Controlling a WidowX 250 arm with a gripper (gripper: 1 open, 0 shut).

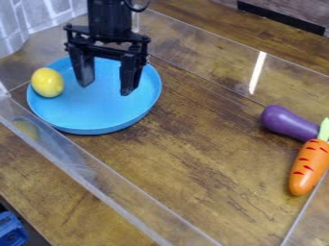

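My gripper (107,75) hangs open over a light blue plate (96,110), its two black fingers pointing down with nothing between them. A yellow oval object (48,83), possibly a lemon or potato, lies on the left side of the plate, apart from the fingers. On the wooden table at the right lie a purple eggplant (288,122) and, below it, an orange carrot (307,168) with a green top.
Clear plastic walls or strips run along the left and lower left. A blue object (8,231) shows in the bottom left corner. The wooden table (206,144) is clear in the middle.
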